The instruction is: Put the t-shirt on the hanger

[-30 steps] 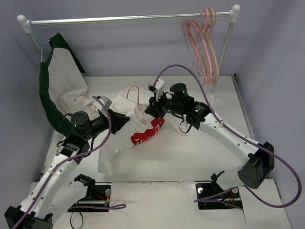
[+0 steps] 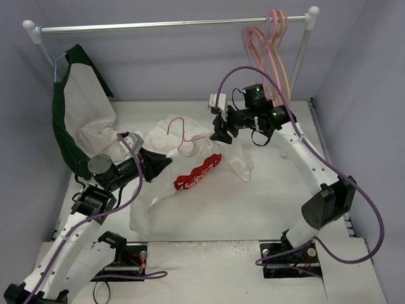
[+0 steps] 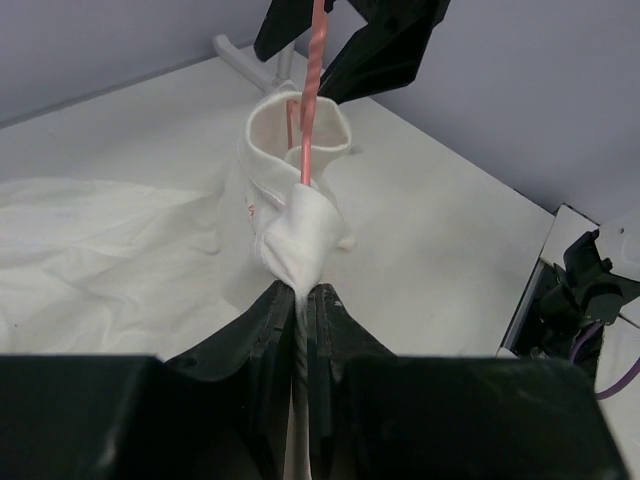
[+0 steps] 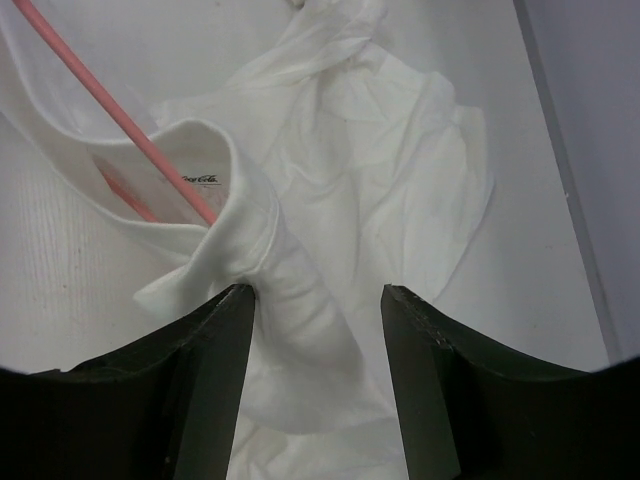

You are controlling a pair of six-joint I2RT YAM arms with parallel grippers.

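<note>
A white t-shirt (image 2: 183,166) with a red printed band (image 2: 198,172) hangs bunched between my two arms. The pink hanger (image 2: 183,132) pokes up from its neck opening, hook on top. In the left wrist view, my left gripper is shut on white shirt fabric (image 3: 298,235), over the hanger's end. My right gripper stands open; the shirt's other shoulder (image 4: 265,240) drapes beside and behind its left finger. The hanger's arm (image 4: 130,130) enters the neck there, its end covered by the cloth.
A rail (image 2: 171,26) spans the back. Several pink and tan hangers (image 2: 275,57) hang at its right end, close behind the right arm. A green and white garment (image 2: 79,107) hangs on the left. The table's front (image 2: 221,221) is clear.
My right gripper has moved right and away from the collar, now open beside the shoulder. The neck opening has spread to the right over the hanger. My left gripper is nearly still.
</note>
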